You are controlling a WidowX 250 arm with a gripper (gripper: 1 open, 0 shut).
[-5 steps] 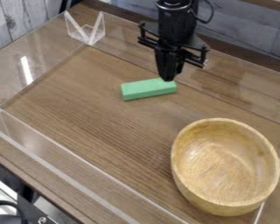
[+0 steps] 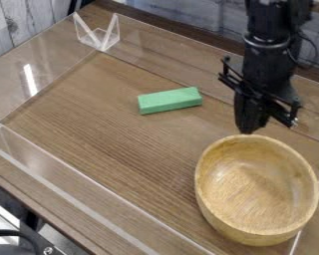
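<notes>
My black gripper [image 2: 249,126] hangs above the far rim of a large tan wooden bowl [image 2: 255,199] at the lower right. It is shut, with nothing visible between its fingers. A green rectangular block [image 2: 169,100] lies on the wooden table to the left of the gripper, apart from it.
The wooden table [image 2: 96,149] is clear across the left and middle, apart from the green block. A clear plastic object [image 2: 101,32] is at the back left. Dark cables lie at the lower left corner, off the tabletop's near edge.
My gripper has moved right and toward the camera, from beside the green block to above the bowl's far rim. The block and bowl look unmoved.
</notes>
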